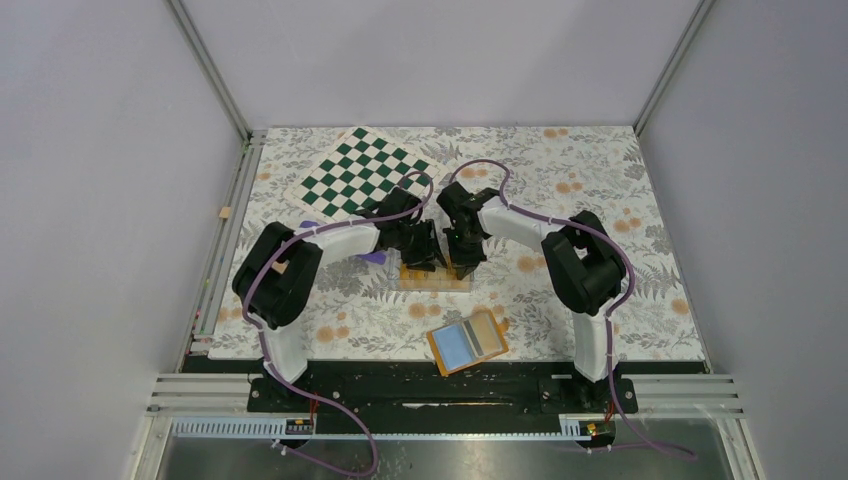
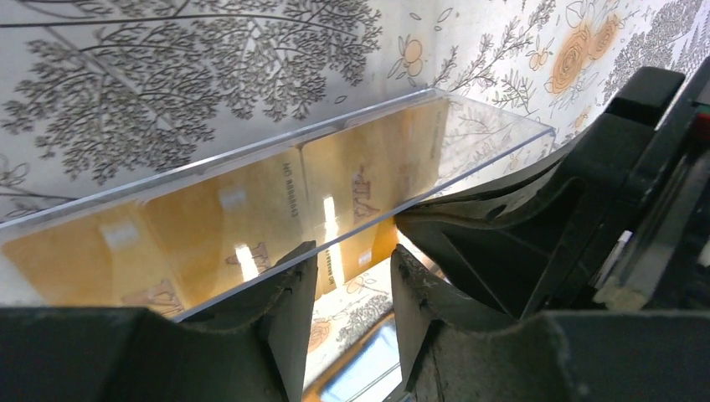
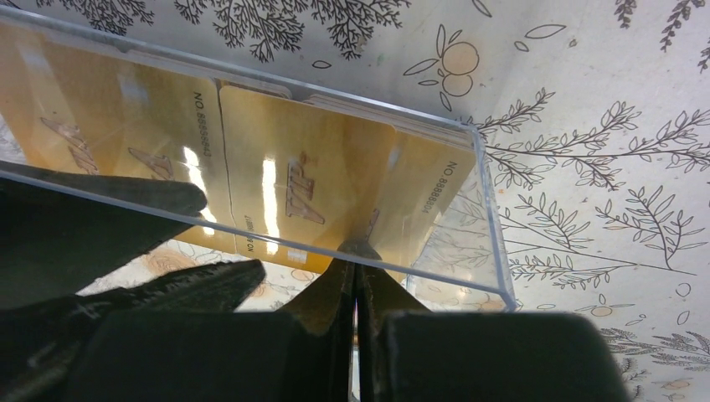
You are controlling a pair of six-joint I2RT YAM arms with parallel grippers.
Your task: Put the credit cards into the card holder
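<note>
A clear acrylic holder [image 1: 430, 284] with several gold cards [image 3: 297, 167] in it lies mid-table under both grippers. The cards show numbers and logos through the plastic. In the left wrist view my left gripper stands open at the holder's near edge, a small gap between its fingers and no card clearly between them. The right wrist view has my right gripper shut at the holder's edge below the right-hand cards, nothing visible between its fingertips. The two grippers are close beside each other.
An orange-edged case [image 1: 467, 343] with blue and beige inside lies at the front. A green-white checkered board [image 1: 355, 170] lies at the back left, with a purple item [image 1: 373, 258] partly under the left arm. The table's right side is clear.
</note>
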